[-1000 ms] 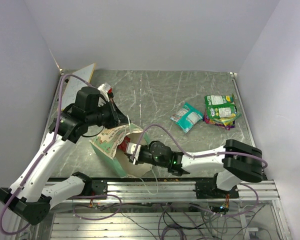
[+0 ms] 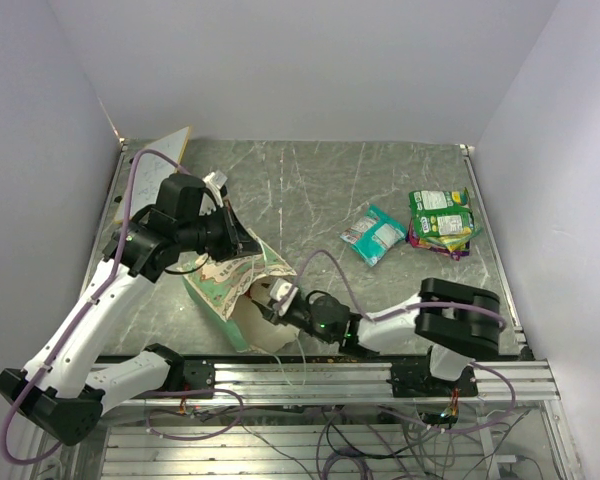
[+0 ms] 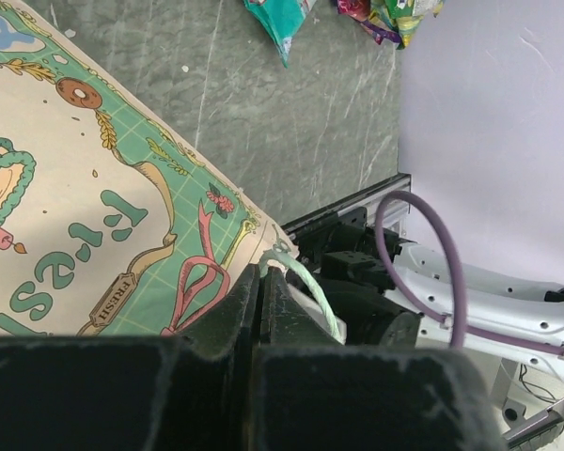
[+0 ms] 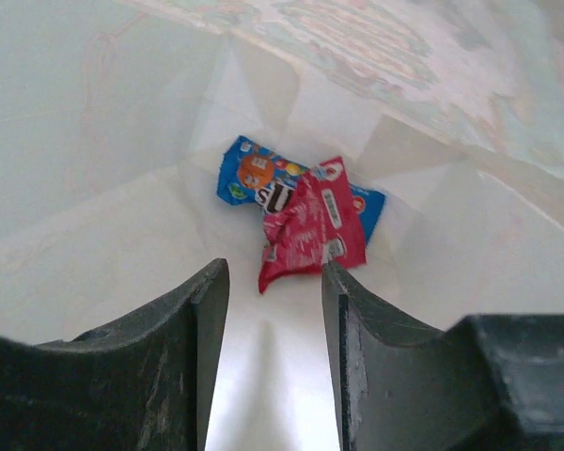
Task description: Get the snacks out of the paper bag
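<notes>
The paper bag [image 2: 220, 305] lies on its side, mouth toward the right. My left gripper is shut on the bag's rim near its pale rope handle [image 3: 315, 291]. My right gripper [image 2: 268, 308] is at the bag's mouth; in the right wrist view its fingers [image 4: 193, 348] stand part open, with nothing seen between them. Deeper inside lie a red snack packet [image 4: 310, 225] and a blue one [image 4: 249, 174] partly behind it.
A teal packet [image 2: 373, 235] lies on the table right of the bag, and a pile of green and purple packets [image 2: 440, 215] farther right. A white board [image 2: 150, 175] lies back left. The middle back is clear.
The right arm has shifted slightly at the bag's mouth, and the red seen inside from above is now more hidden. The bag's upper flap has shifted a little.
</notes>
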